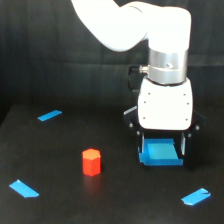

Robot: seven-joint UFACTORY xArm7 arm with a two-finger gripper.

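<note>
A blue open box or tray (161, 159) sits on the dark table at the right. My gripper (162, 142) is low over it, pointing down, its white hand covering the back of the box. Dark parts show at both sides of the box's top. Against the black background I can make out the fingertips, wide apart, with nothing held between them. To the left, a red block (91, 162) stands on the table by itself, well apart from the gripper.
Blue tape strips lie flat at the back left (50, 115), front left (24, 188) and front right (196, 197). The table between the red block and the box is clear, as is the front middle.
</note>
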